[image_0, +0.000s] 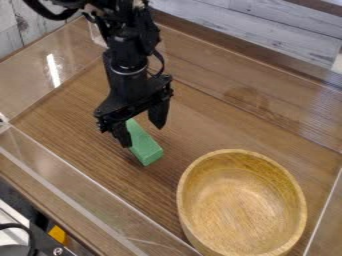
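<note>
A green rectangular block (144, 146) lies on the wooden table at the centre-left, running diagonally. My black gripper (138, 118) is low over it, its fingers apart, one at the block's upper end and the other to the right, hiding part of the block. Whether they touch it I cannot tell.
A large tan wooden bowl (241, 201) stands at the lower right. The table (247, 100) is clear to the right and back, bounded by white walls at the rear and a rim along the lower left.
</note>
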